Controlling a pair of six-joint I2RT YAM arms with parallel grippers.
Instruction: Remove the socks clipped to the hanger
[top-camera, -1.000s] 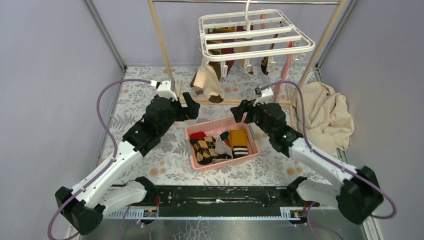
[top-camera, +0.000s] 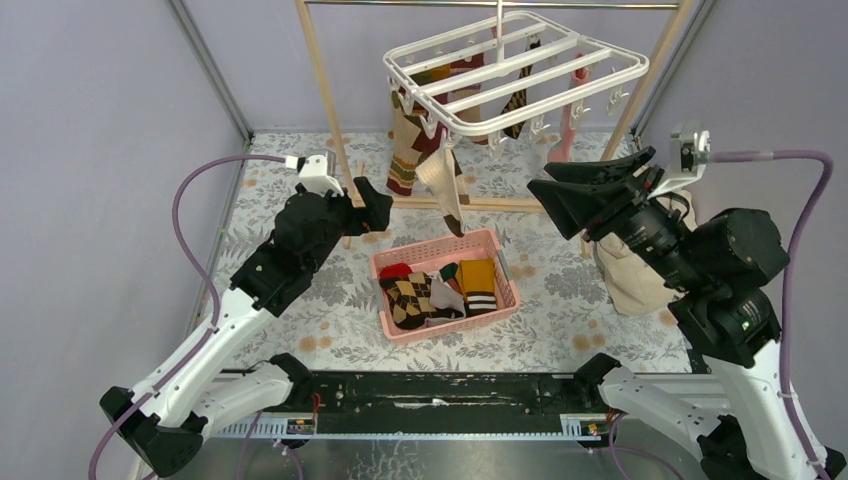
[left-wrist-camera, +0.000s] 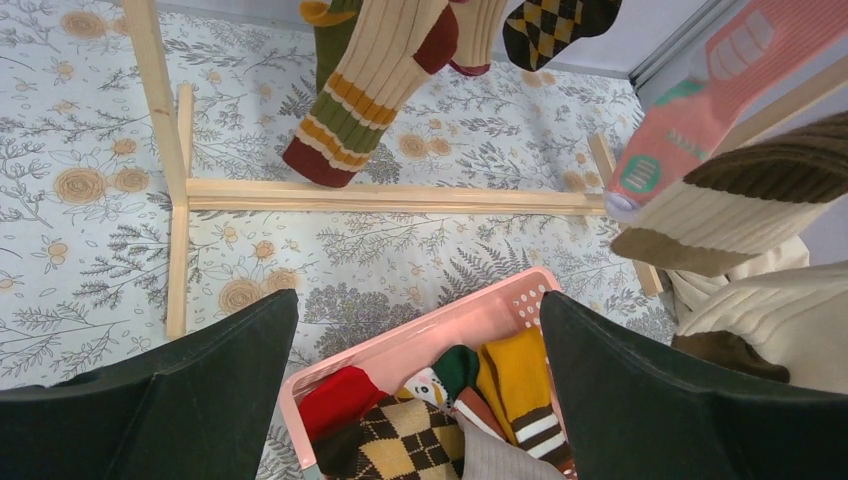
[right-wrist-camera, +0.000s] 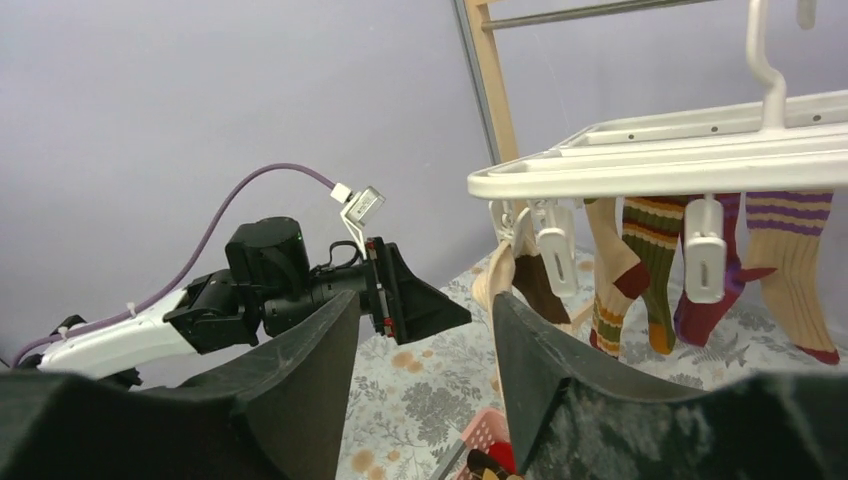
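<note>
From the white hanger (top-camera: 565, 43) several socks hang by clips. A cream sock with a dark toe (top-camera: 440, 185) dangles at its front left corner, and a striped sock (left-wrist-camera: 375, 90) and a pink sock (left-wrist-camera: 690, 120) hang behind. My left gripper (top-camera: 380, 207) stands open to the left of the cream sock, touching nothing. In its wrist view a wide gap lies between the fingers. Raised to the right, my right gripper (top-camera: 545, 185) is open and empty, clear of the socks; its fingers (right-wrist-camera: 300, 390) stand apart in the right wrist view.
Below the hanger, a pink basket (top-camera: 400, 335) holds several socks. A beige cloth (top-camera: 635, 275) lies at the right, partly behind my right arm. The wooden frame (top-camera: 325, 90) stands around the hanger; the patterned floor left of the basket is clear.
My right arm has moved up and to the right, closer to the top camera. The hanger and its socks have swung and turned slightly. The left arm has shifted only a little.
</note>
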